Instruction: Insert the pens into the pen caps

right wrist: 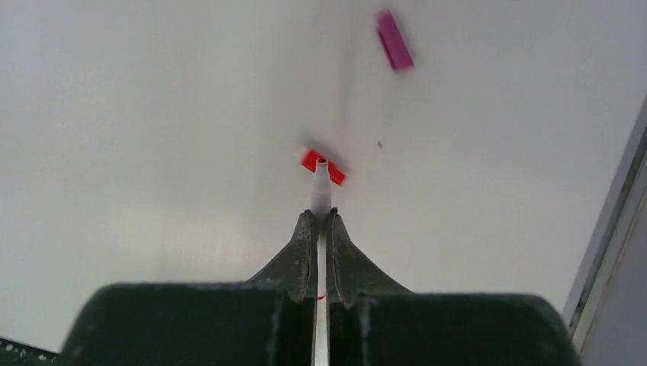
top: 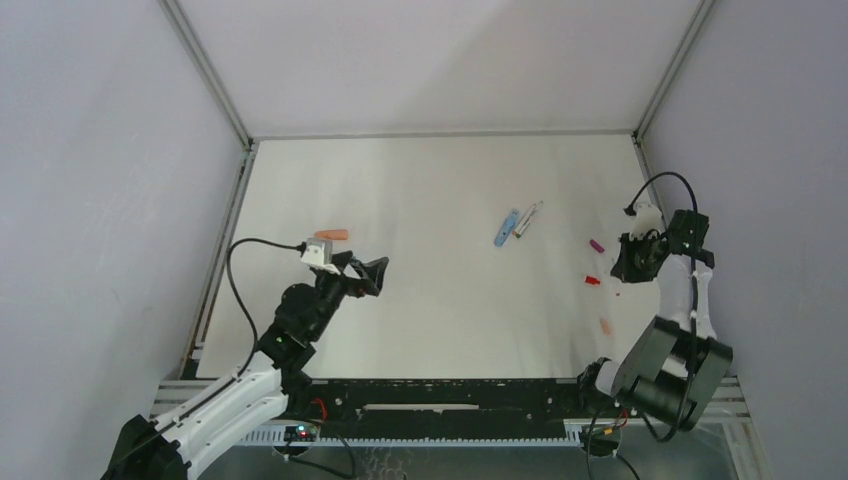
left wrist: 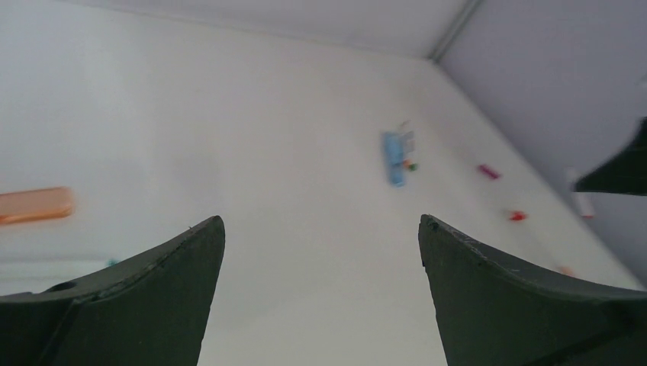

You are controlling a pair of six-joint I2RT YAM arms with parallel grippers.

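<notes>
Between the fingers of my right gripper, shut on it, is a slim whitish pen (right wrist: 321, 197) with a dark tip pointing away from the wrist. It is raised off the table. Past that tip lies a short red cap (right wrist: 338, 175), partly covered by the pen in the right wrist view; it also shows in the top view as a red cap (top: 592, 280). A magenta cap (right wrist: 394, 42) lies farther out. My left gripper hangs open above the left side, nothing between its fingers. A blurred white pen (left wrist: 53, 269) lies by its left finger.
An orange highlighter (top: 331, 235) lies beyond the left gripper. At right of centre, a blue highlighter (top: 507, 228) rests beside slim white pens (top: 528, 220). A small pale orange piece (top: 605, 326) is near the front right. The middle of the white table is clear.
</notes>
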